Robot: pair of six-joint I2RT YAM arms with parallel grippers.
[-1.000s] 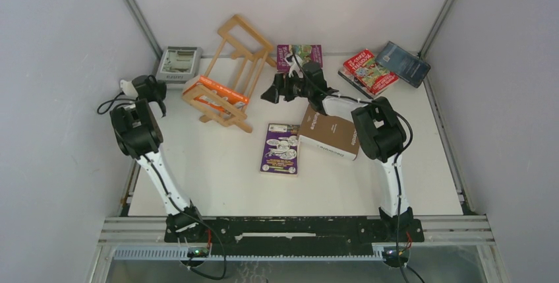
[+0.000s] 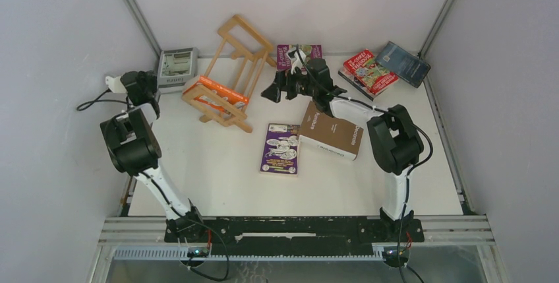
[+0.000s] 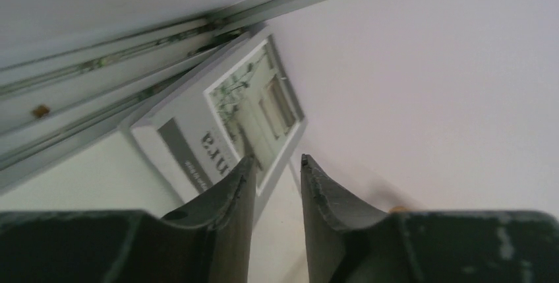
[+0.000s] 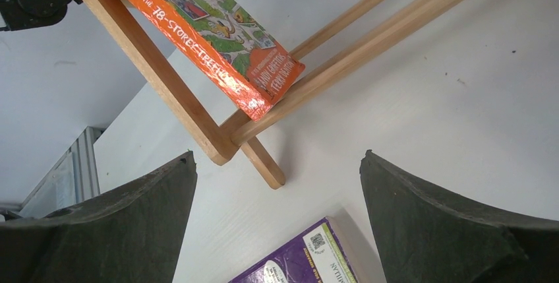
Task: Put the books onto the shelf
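Observation:
A grey book [image 2: 176,66] with a picture cover lies flat at the back left, also seen as the grey book [image 3: 191,151] in the left wrist view. My left gripper is part open just beside it, fingers empty. An orange book [image 4: 204,45] leans in a wooden rack [image 2: 237,32]. My right gripper hangs open near the rack, above a purple book [image 2: 279,157]. A brown book [image 2: 336,134] lies right of the purple one, and another purple book [image 2: 300,49] at the back is partly hidden by my right arm.
At the back right a red book [image 2: 369,68] and a dark blue book [image 2: 405,64] lie piled. The front of the white table [image 2: 204,184] is clear, as is its right side. Walls and metal rails border the back and sides.
Over the last second my left gripper has shifted left and slightly back, near the grey book. The right arm's elbow has swung right, while its gripper moved little. The books are unchanged except the grey one, which has shifted slightly.

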